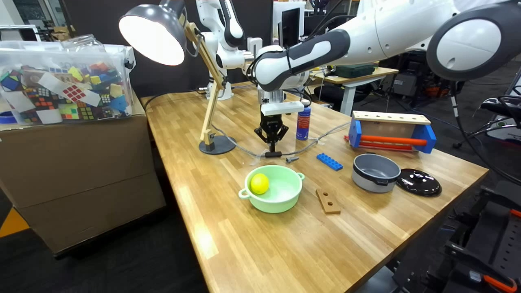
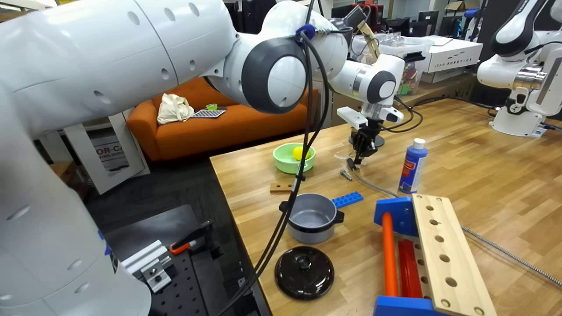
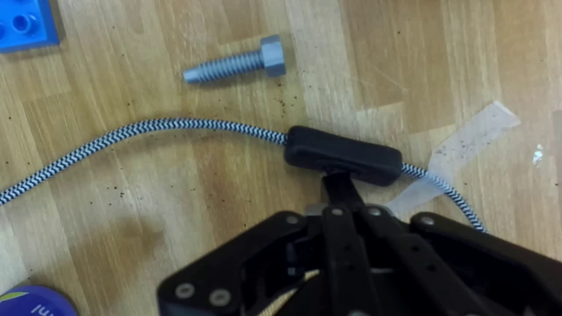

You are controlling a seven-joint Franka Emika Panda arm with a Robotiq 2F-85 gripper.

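Observation:
A black in-line switch (image 3: 345, 152) sits on a grey braided cord (image 3: 174, 124) that runs across the wooden table to the lamp (image 1: 210, 92). Pointing down at the switch, my gripper is shut, and nothing shows between its fingers. In the wrist view its tips meet the near long side of the switch, about midway along. Exterior view 1 has the gripper (image 1: 272, 149) right over the switch (image 1: 273, 154). The lamp's bulb is lit.
A grey bolt (image 3: 237, 62) and a blue brick (image 1: 329, 161) lie close by. A blue bottle (image 1: 303, 123) stands behind them. In front is a green bowl (image 1: 283, 200) with a yellow ball (image 1: 259, 183). A grey pot (image 1: 376, 172) is toward the right.

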